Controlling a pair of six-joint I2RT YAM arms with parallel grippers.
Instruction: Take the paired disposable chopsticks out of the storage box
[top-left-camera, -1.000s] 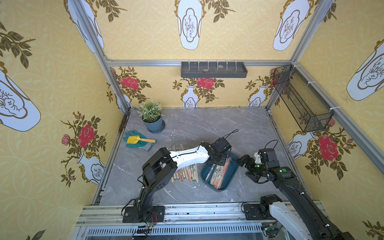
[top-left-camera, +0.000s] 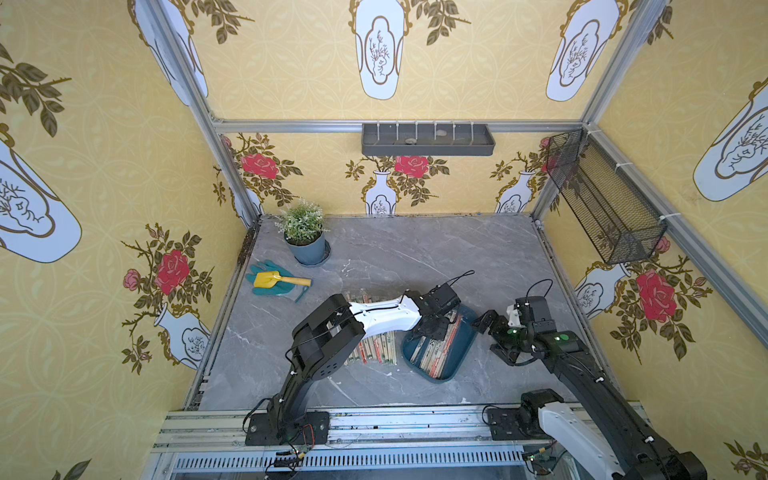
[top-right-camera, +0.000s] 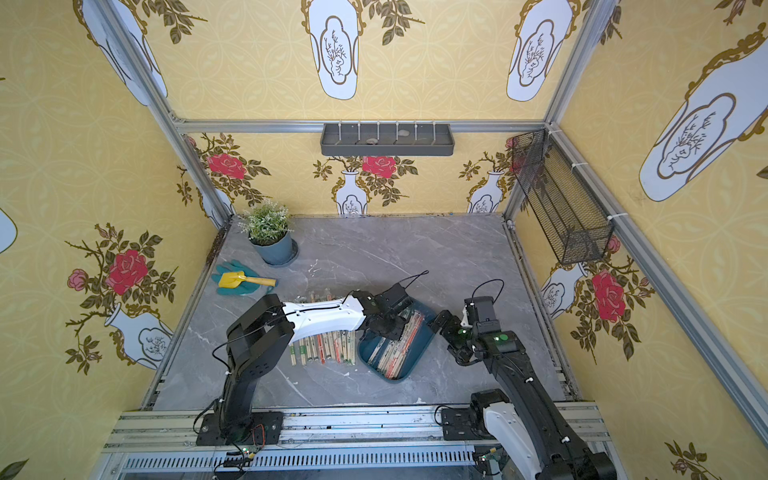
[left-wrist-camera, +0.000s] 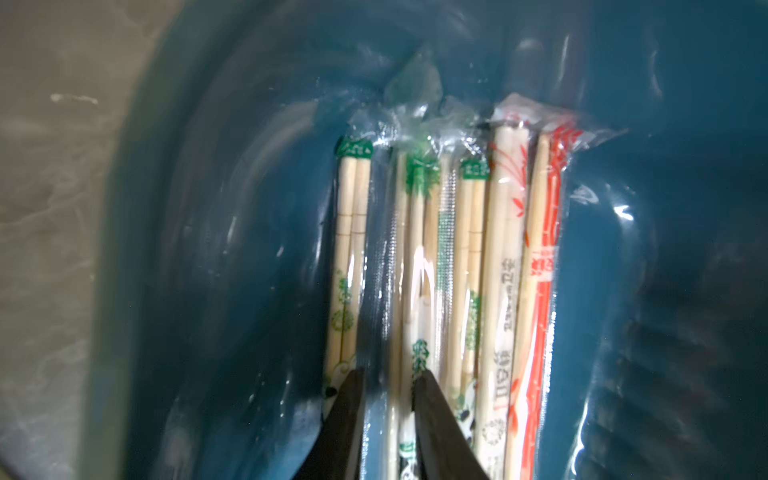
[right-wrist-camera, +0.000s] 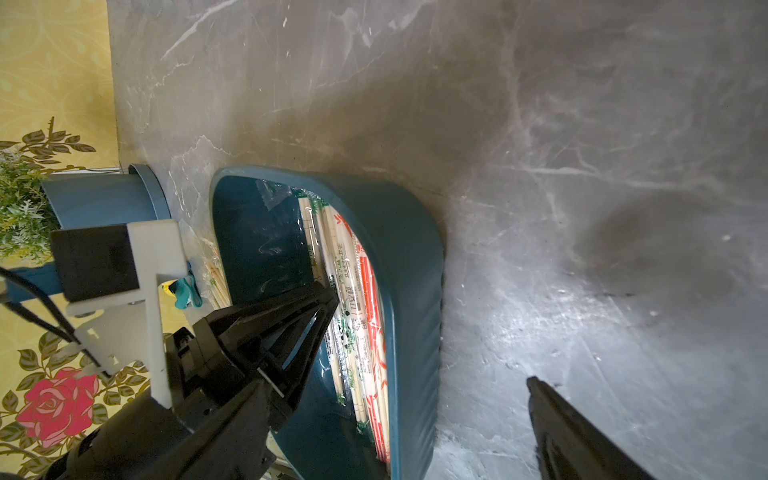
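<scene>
The blue storage box (top-left-camera: 461, 369) stands mid-table with several wrapped chopstick pairs (top-left-camera: 436, 357) lying lengthwise in it. My left gripper reaches down over them, its two fingertips slightly apart. Beneath its gap runs a green-marked pair (left-wrist-camera: 413, 336); whether the fingers touch the wrapper I cannot tell. One pair (left-wrist-camera: 345, 248) lies by itself left of the group, and a red-printed pair (left-wrist-camera: 540, 264) is rightmost. Right of the box, my right gripper stands open, its fingers wide apart over bare table.
A row of wrapped chopsticks (top-left-camera: 376, 347) lies on the table left of the box, partly under the left arm. At the back left are a potted plant (top-left-camera: 309, 249) and a yellow trowel (top-left-camera: 276, 280). The back of the table is otherwise clear.
My left gripper has shifted slightly toward the front of the box and lower. The right arm has barely moved, and the box looks the same.
</scene>
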